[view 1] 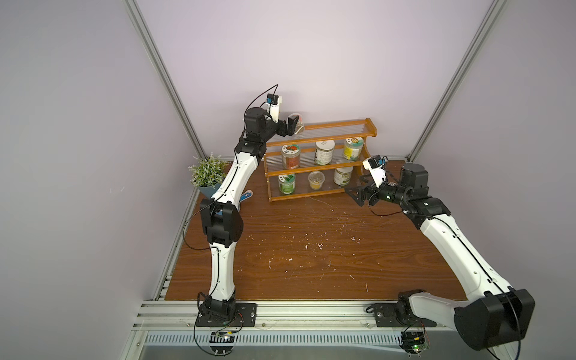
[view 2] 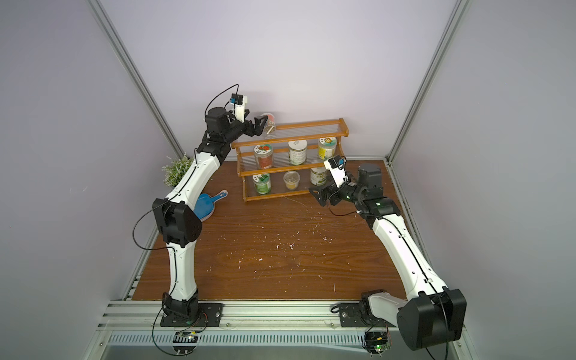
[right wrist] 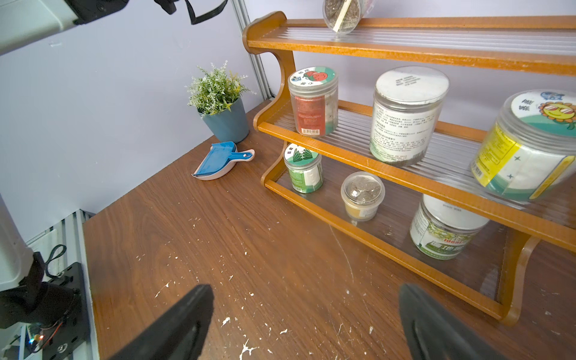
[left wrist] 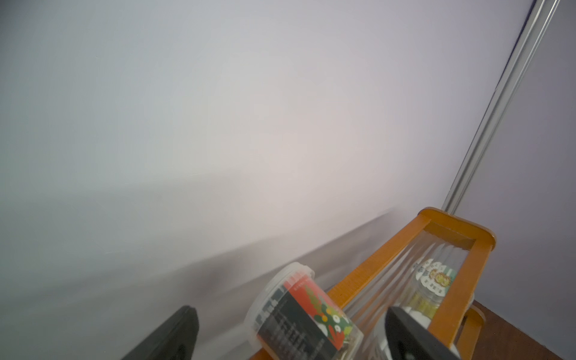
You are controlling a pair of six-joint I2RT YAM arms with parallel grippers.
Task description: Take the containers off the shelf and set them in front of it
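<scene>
The seed jar (view 1: 298,119) stands or leans at the left end of the top shelf. Its brown contents show through the clear side in the right wrist view, where the jar (right wrist: 345,10) is cut off by the upper edge. In the left wrist view the jar (left wrist: 297,321), with a red and black label, looks tilted and lies ahead between the spread fingers. My left gripper (view 1: 290,126) is open at the jar's left; whether it touches cannot be told. Before the rack's lower right corner, my right gripper (view 1: 358,193) hangs open and empty.
The wooden rack (right wrist: 384,45) holds several other jars, among them a red-labelled jar (right wrist: 313,105) and a yellow-labelled jar (right wrist: 528,147) on its middle shelf. A plant pot (right wrist: 226,121) and blue dustpan (right wrist: 217,160) stand left. The tabletop (view 1: 324,252) is clear except for small scraps.
</scene>
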